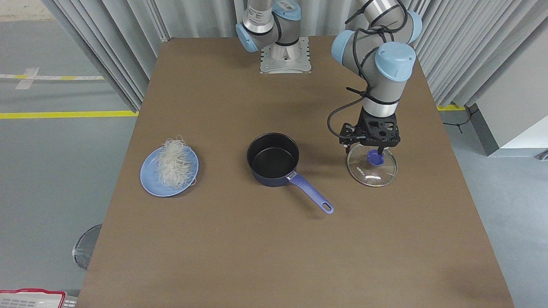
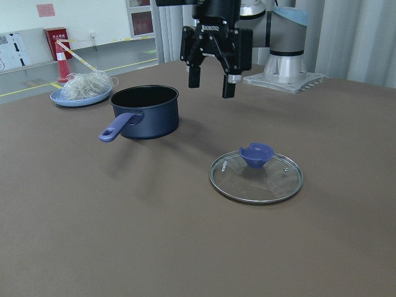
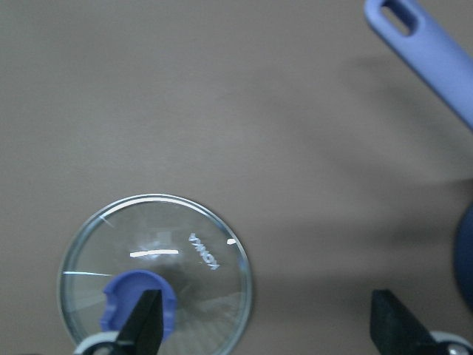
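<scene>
A glass lid [image 1: 362, 169] with a blue knob [image 2: 256, 154] rests flat on the table, to the right of the pot in the front view. My gripper [image 2: 211, 83] is open in the air above and behind the lid, with nothing between its fingers; in the wrist view the lid [image 3: 214, 303] is at lower left, behind one finger. The dark blue pot [image 1: 272, 158], uncovered and empty, has a long blue handle [image 1: 311, 191]. A blue plate [image 1: 151, 179] of white stringy noodles [image 1: 174, 164] stands on the left.
My arm's base [image 1: 285, 66] is fixed at the back of the brown table [image 1: 287, 251]. The front of the table and the stretch between plate and back edge are clear.
</scene>
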